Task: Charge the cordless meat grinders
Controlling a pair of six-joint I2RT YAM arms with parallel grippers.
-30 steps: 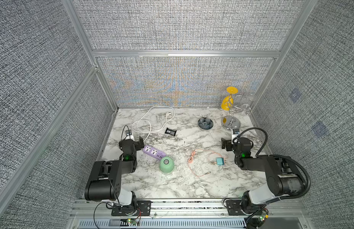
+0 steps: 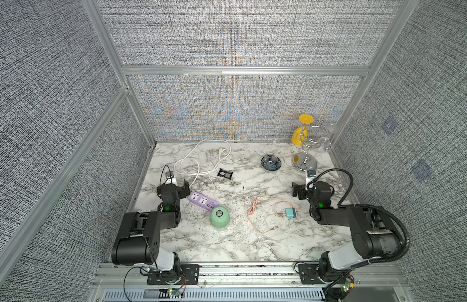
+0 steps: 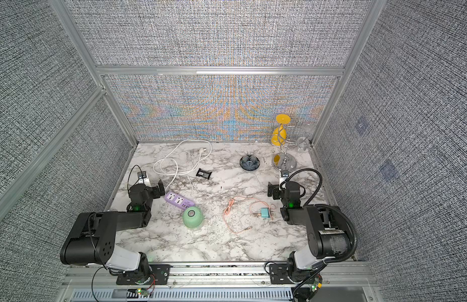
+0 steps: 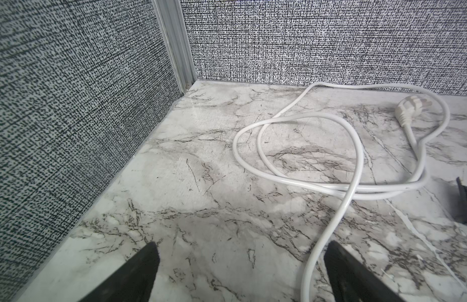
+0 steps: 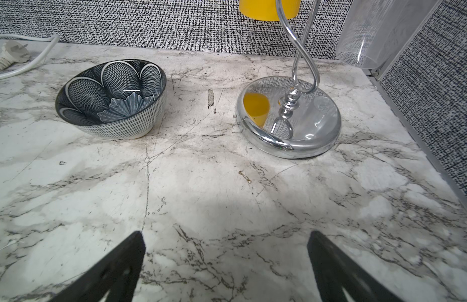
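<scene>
The green meat grinder stands on the marble table, left of the middle, close against the near end of the purple power strip. Right of centre lies a teal charger block, with a pink-orange cable spread loosely to its left. My left gripper is open above bare table and a stretch of white cord, left of the strip. Nothing sits between the fingers of my right gripper, which is open over clear marble beyond the charger block.
The strip's white cord loops at the back left, its plug lying free. Beside it is a small black item. A patterned bowl and a chrome stand with yellow and clear cups occupy the back right.
</scene>
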